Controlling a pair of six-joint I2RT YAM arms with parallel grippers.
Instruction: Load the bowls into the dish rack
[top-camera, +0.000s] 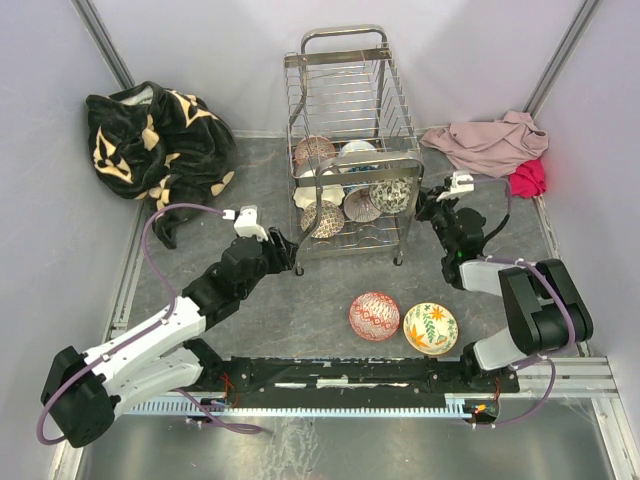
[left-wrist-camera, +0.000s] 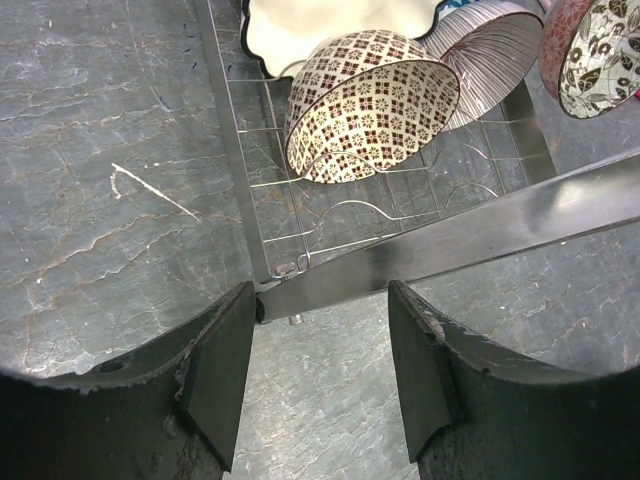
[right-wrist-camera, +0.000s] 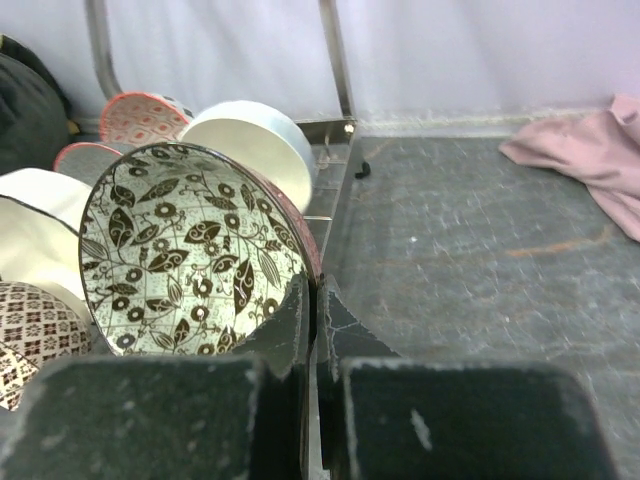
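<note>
My right gripper (top-camera: 428, 200) is shut on the rim of a black-and-white floral bowl (right-wrist-camera: 190, 250), held at the right side of the dish rack (top-camera: 340, 90) among other bowls. A brown checked bowl (left-wrist-camera: 365, 110), a ribbed bowl (top-camera: 362, 204) and a cream bowl (left-wrist-camera: 330, 20) sit in the lower rack. My left gripper stands open at the rack's front left corner, with a metal bar beyond its fingers. A red patterned bowl (top-camera: 374, 316) and a yellow floral bowl (top-camera: 430, 328) lie on the floor in front.
A dark patterned blanket (top-camera: 150, 150) lies at the left, pink cloth (top-camera: 480, 140) and red cloth (top-camera: 528, 178) at the back right. Grey floor is otherwise clear around the rack's front.
</note>
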